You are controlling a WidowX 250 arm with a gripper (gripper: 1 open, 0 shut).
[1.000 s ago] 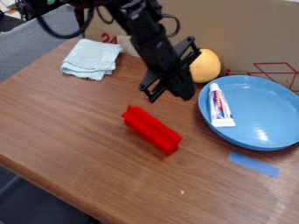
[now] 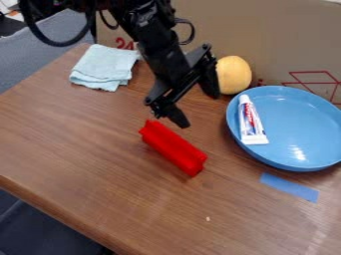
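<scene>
My black gripper [image 2: 170, 115] hangs open above the wooden table, just behind and above a red cylindrical object [image 2: 173, 147] that lies diagonally on the table. A blue plate [image 2: 301, 134] sits at the right, with a white toothpaste tube [image 2: 250, 121] lying on its left part. A yellow rounded object [image 2: 233, 73] is at the back, partly behind my arm. Nothing shows held in the fingers.
A folded pale blue cloth [image 2: 103, 66] lies at the back left. A cardboard board [image 2: 273, 30] stands behind. A strip of blue tape [image 2: 289, 187] is at front right. The left and front of the table [image 2: 80, 144] are otherwise clear.
My gripper has shifted left from near the plate's edge to above the red object's back end. The objects on the table have not moved.
</scene>
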